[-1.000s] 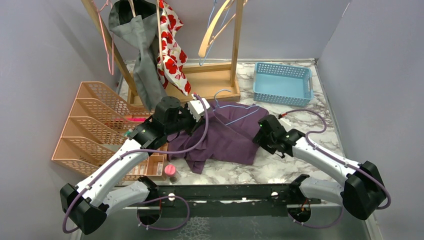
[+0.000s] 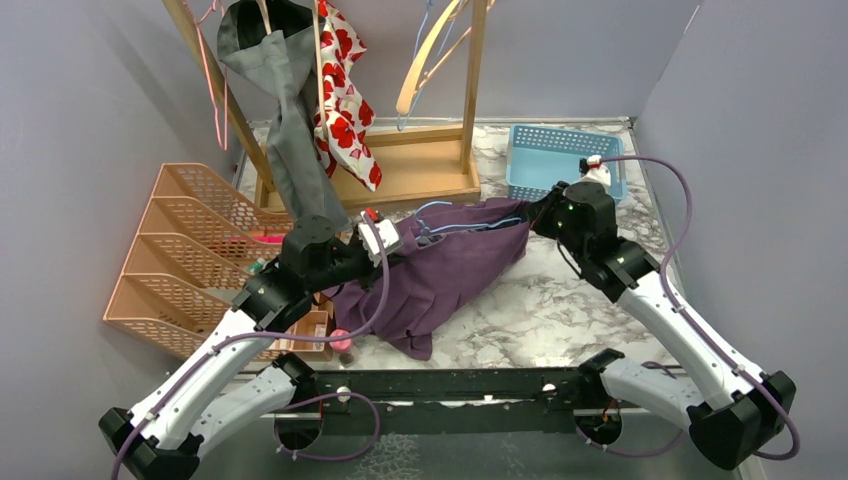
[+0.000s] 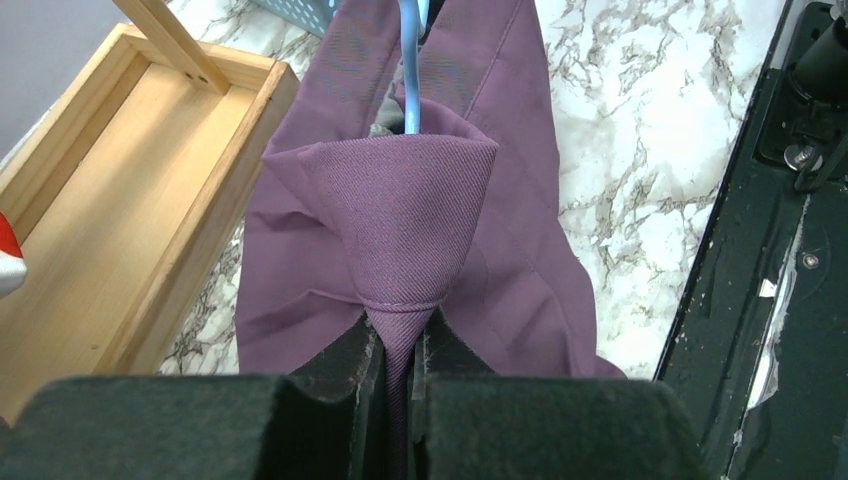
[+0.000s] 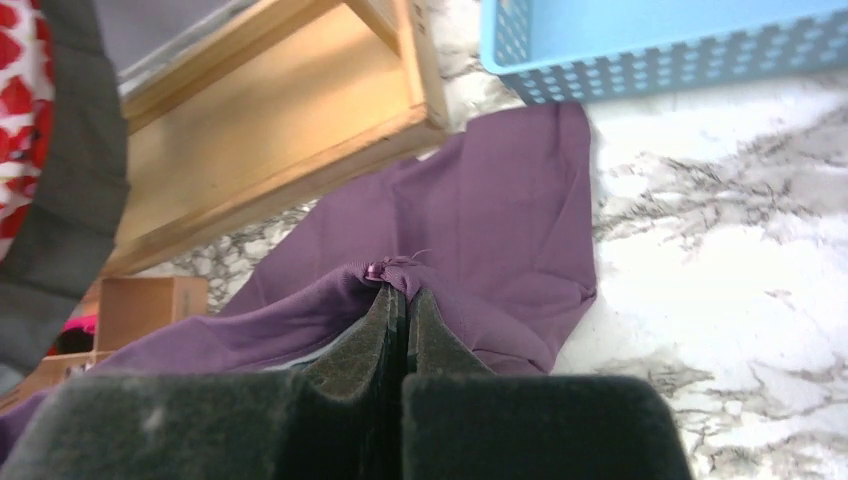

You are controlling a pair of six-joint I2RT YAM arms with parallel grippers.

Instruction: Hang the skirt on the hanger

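The purple skirt (image 2: 450, 275) is stretched between my two grippers above the marble table, its lower part hanging toward the front. A blue hanger (image 2: 470, 227) lies along the skirt's upper edge, its hook toward the left; in the left wrist view the hanger (image 3: 411, 70) runs into the skirt's opening. My left gripper is shut on a gathered fold of the skirt (image 3: 405, 220). At the other end, my right gripper is shut with the skirt's edge (image 4: 400, 268) bunched between its fingertips. Much of the hanger is hidden by cloth.
A wooden rack base (image 2: 410, 165) stands behind the skirt, with grey trousers (image 2: 290, 120) and a red-flowered cloth (image 2: 345, 110) hanging over it. The blue basket (image 2: 540, 150) is at back right, a tiered organizer (image 2: 170, 260) at left. Marble is clear at front right.
My right gripper has moved back and up with the skirt's right end, to near the basket. The left gripper has shifted slightly left and forward. The skirt is now lifted and taut.
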